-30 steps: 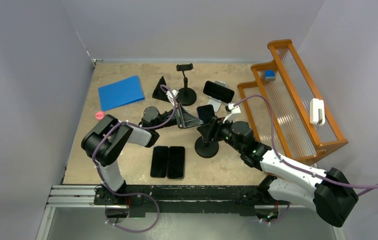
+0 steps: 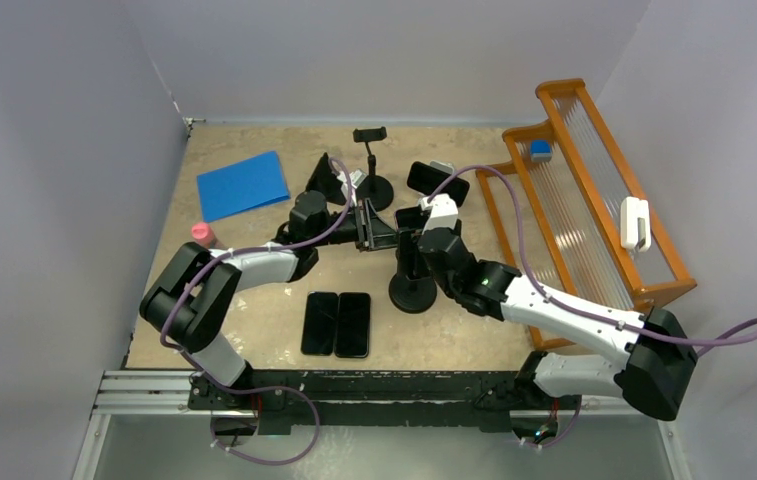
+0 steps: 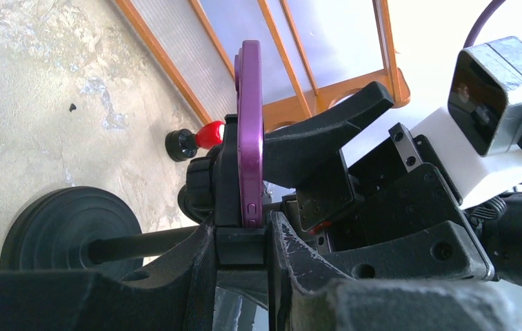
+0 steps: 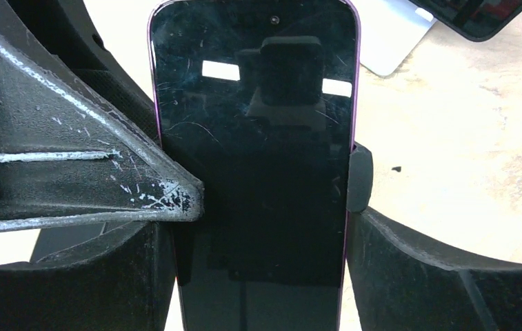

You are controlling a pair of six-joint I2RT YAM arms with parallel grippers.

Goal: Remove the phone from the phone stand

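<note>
The phone, dark-faced with a purple edge [image 3: 250, 138], sits upright in the black phone stand, whose round base [image 2: 412, 293] rests on the table. At one long side of the phone, my left gripper is shut on the stand's clamp arm; one of its fingers [image 4: 141, 172] overlaps the screen's left margin. The opposite clamp arm [image 4: 360, 178] shows at the phone's right edge. My right gripper has its fingers at the phone's two long edges, spread about the phone's width. Whether they press on it is unclear. Both grippers partly hide the clamp from above.
Two dark phones [image 2: 336, 324] lie side by side at the front. Behind stand another stand [image 2: 371, 165] and a phone on a stand [image 2: 438, 181]. A blue folder [image 2: 242, 187] lies back left; a wooden rack [image 2: 584, 190] fills the right side.
The right gripper moved left and toward the back, over the phone, now hiding much of it from above. The left arm has shifted slightly, still at the clamp.
</note>
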